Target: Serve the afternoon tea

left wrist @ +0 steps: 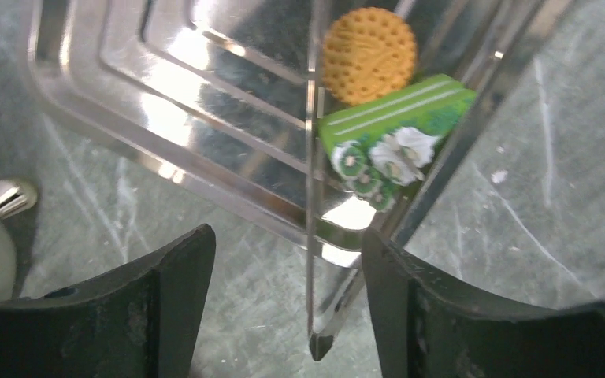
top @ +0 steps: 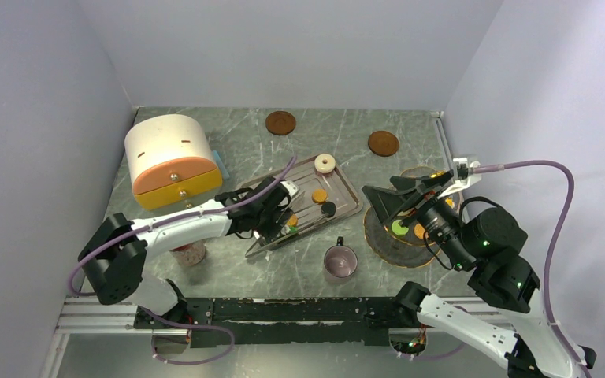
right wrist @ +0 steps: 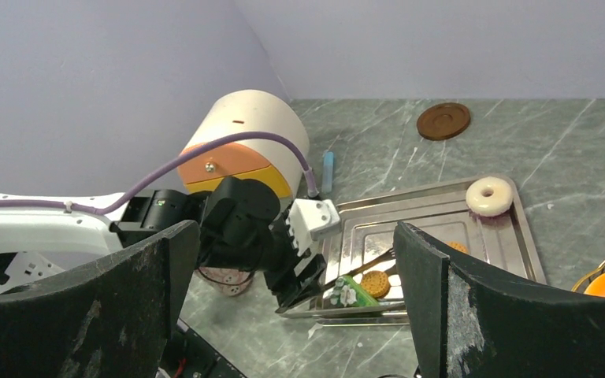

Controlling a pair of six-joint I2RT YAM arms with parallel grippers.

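Observation:
A steel tray [top: 345, 189] holds a white donut [right wrist: 488, 193], biscuits [left wrist: 366, 55], a dark round piece [top: 328, 209] and a green-striped packet [left wrist: 394, 118]. My left gripper is over the tray's near left corner, fingers apart, with a long thin metal utensil running below and between them; I cannot tell that they touch it. My right gripper hangs open on the right, above a dark gold-rimmed tiered stand [top: 382, 248] with treats on it. A mug [top: 340, 261] stands in front of the tray.
A cream rounded cabinet with orange and yellow drawers [top: 175, 185] stands back left, a blue piece [right wrist: 328, 169] beside it. Two brown coasters [top: 280, 123] lie at the back. A patterned container [top: 189, 253] is front left. Walls bound the sides and back.

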